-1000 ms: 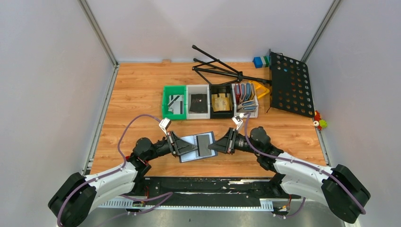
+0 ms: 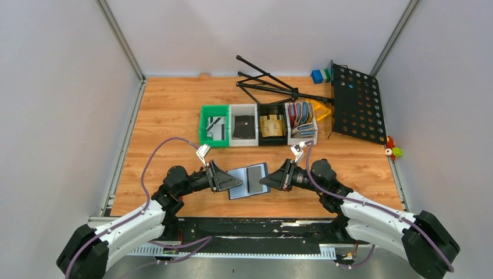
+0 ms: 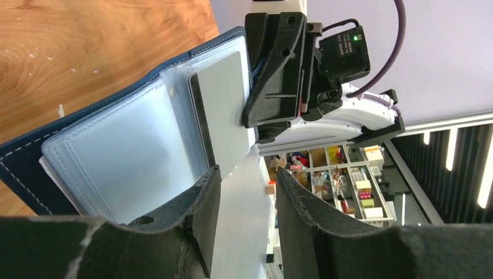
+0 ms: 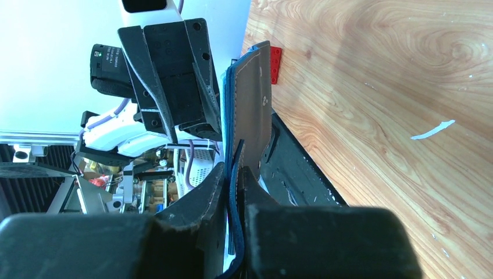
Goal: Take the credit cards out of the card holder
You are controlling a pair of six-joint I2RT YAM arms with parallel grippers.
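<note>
A blue card holder [image 2: 235, 189] lies open between my grippers, with a grey card [image 3: 221, 110] in its clear sleeve on the right half. My right gripper [image 2: 263, 182] is shut on the holder, whose brown outer side and blue edge [image 4: 247, 104] rise from its fingers. My left gripper [image 2: 238, 182] stands open at the holder's left part, its fingertips in front of the pale sleeves, nothing visibly between them.
Behind are a green bin [image 2: 205, 125], white bins [image 2: 244, 142], a black bin [image 2: 273, 140], a folded black stand [image 2: 267, 87] and a perforated panel [image 2: 357, 104]. The left side area of the table is mostly clear.
The holder has shifted slightly right with my right gripper since a second ago. My left gripper stays near the same place.
</note>
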